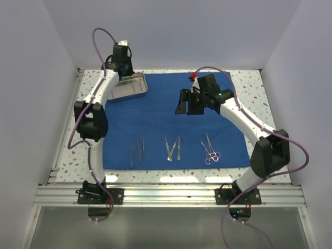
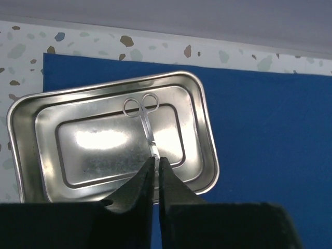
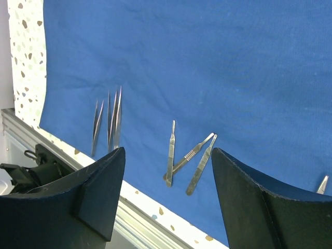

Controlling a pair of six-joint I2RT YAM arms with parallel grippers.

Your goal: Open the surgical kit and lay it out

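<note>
A steel tray (image 1: 124, 91) (image 2: 93, 155) lies at the back left of the blue cloth (image 1: 150, 119), with scissors (image 2: 148, 124) inside. My left gripper (image 1: 127, 70) is over the tray, fingertips close together; whether they grip anything is unclear. Tweezers (image 1: 143, 148) (image 3: 117, 119), scalpel handles (image 1: 178, 148) (image 3: 171, 155) and scissors with a clamp (image 1: 211, 153) lie in groups along the front of the cloth. My right gripper (image 1: 187, 102) stands open over the cloth, nothing between its fingers.
Speckled table edges (image 1: 259, 104) surround the cloth, with walls at the back and sides. The cloth's middle is clear.
</note>
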